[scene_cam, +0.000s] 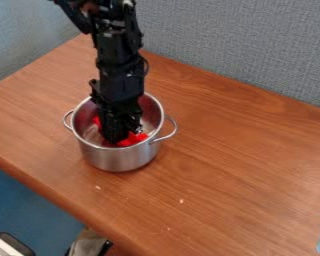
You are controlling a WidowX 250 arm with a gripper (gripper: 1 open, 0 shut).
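A steel pot [120, 155] with two side handles stands on the wooden table near its left front edge. My black gripper [120, 128] reaches down from above into the pot, its lower end inside. Red objects [133, 140] lie in the pot around and under it; their shape is hard to make out. The dark gripper hides much of the pot's inside, so its fingers and anything between them cannot be seen clearly.
The wooden table [243, 150] is bare to the right of the pot and behind it. A grey padded wall runs along the back. Beyond the left front edge lies blue floor with some small items at the bottom left.
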